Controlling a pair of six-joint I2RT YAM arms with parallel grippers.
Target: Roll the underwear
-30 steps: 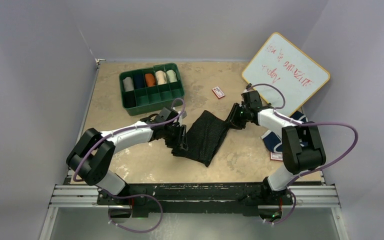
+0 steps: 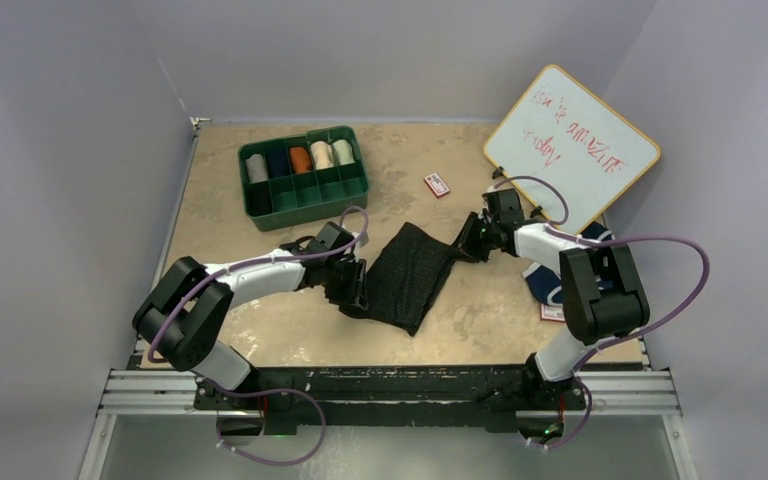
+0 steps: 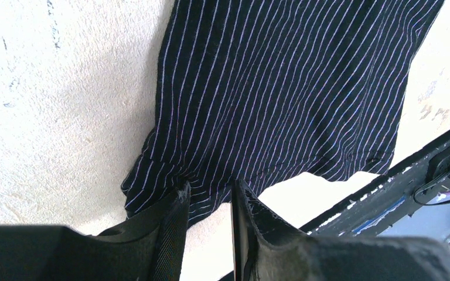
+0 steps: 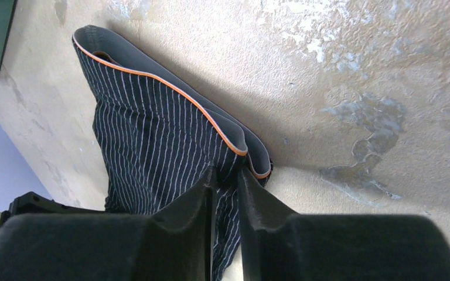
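Note:
The dark underwear with thin white stripes lies on the table between my two grippers, folded into a long flat shape. At its lower left corner, my left gripper has its fingers a little apart; a bunched fold lies at the fingertips in the left wrist view. My right gripper is over the upper right edge. In the right wrist view, its fingertips stand a narrow gap apart, with cloth showing between them, beside the orange-edged waistband. The underwear's lower tip points toward the table's front.
A green divided box with several rolled items stands at the back left. A small red-and-white box lies behind the underwear. The whiteboard and dark blue cloth occupy the right side. Table in front is clear.
My left gripper has shifted slightly left and toward the front, the underwear's left corner shifting with it. My right gripper has moved a little toward the front.

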